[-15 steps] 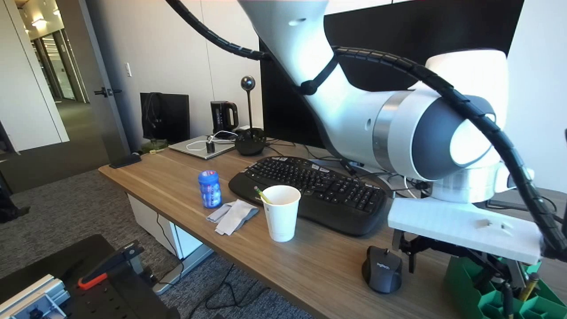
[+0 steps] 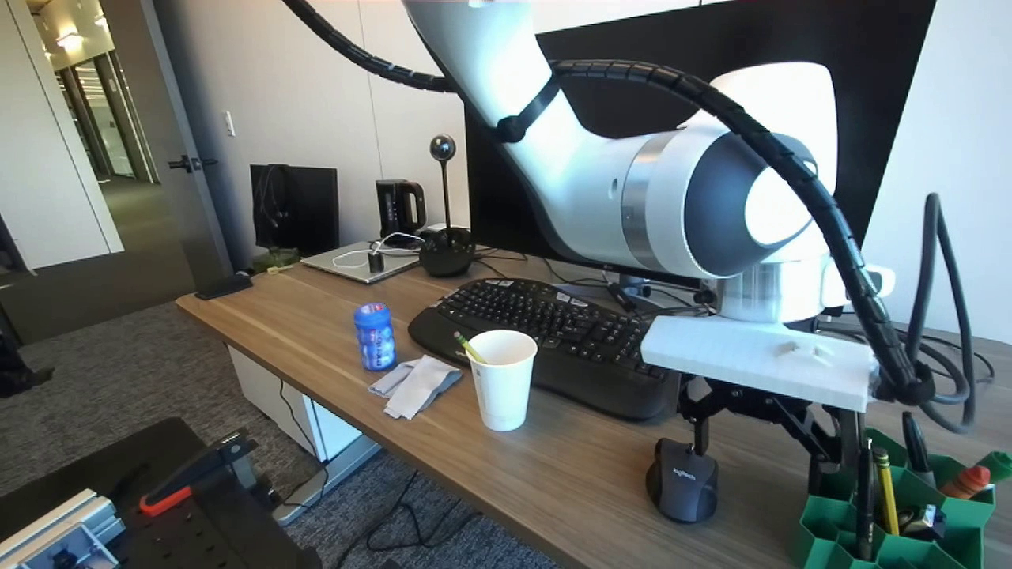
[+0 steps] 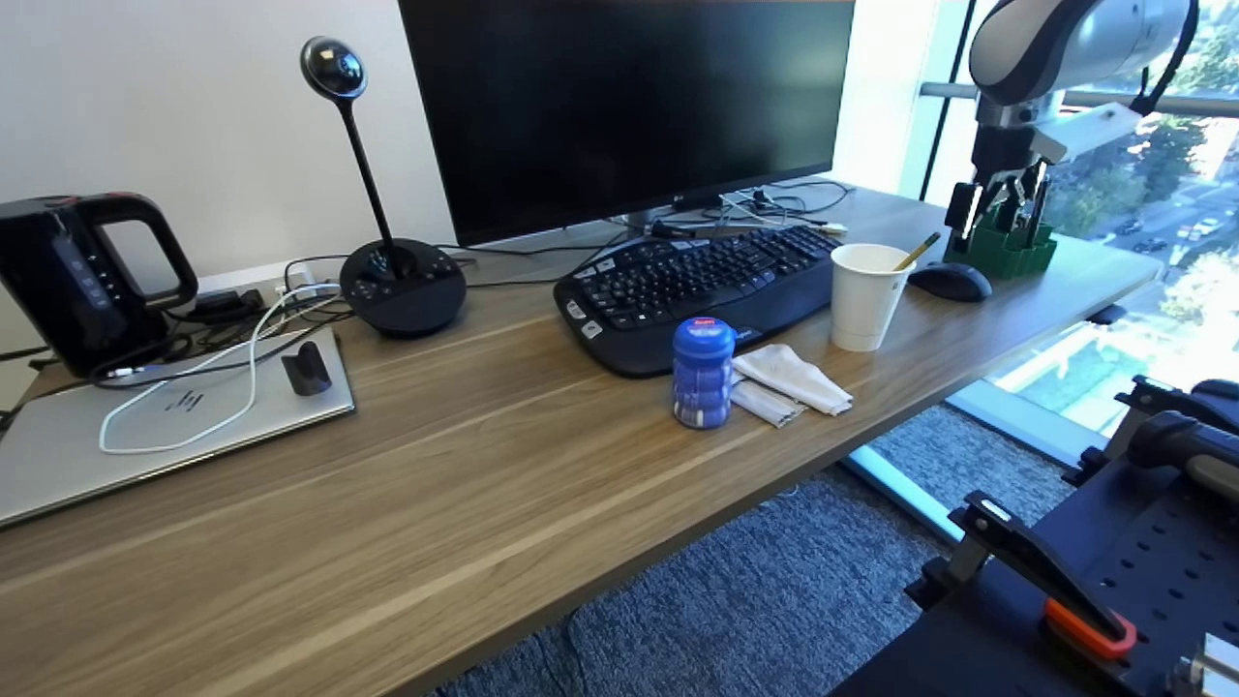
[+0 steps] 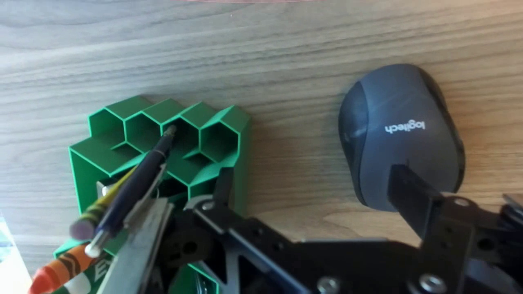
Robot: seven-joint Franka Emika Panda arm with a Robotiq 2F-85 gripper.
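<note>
My gripper is open with nothing between its fingers. In the wrist view its left finger point(image 4: 225, 182) overlaps the edge of a green honeycomb pen holder point(image 4: 242, 152), while the right finger point(image 4: 409, 193) overlaps a dark Logitech mouse point(image 4: 402, 105). Exterior view 1 has the gripper point(image 2: 764, 441) above the desk, just behind the mouse point(image 2: 683, 482) and the holder point(image 2: 963, 521). A dark pen point(image 4: 142, 183), a yellow pencil point(image 4: 110, 196) and an orange crayon point(image 4: 66, 267) stick out of the holder. Several of its cells are empty.
A white paper cup point(image 2: 504, 389) holding a pencil stands at the desk's front, near folded cloths point(image 2: 417, 387) and a blue bottle point(image 2: 375, 340). The keyboard point(image 2: 560, 332) lies behind them, below the monitor point(image 3: 627, 116). The left desk point(image 3: 465, 500) has free room.
The arm and gripper have shifted left and slightly back in exterior view 1. The green holder now sits at a different angle, its pens and crayon showing more. Mouse and cup are unmoved.
</note>
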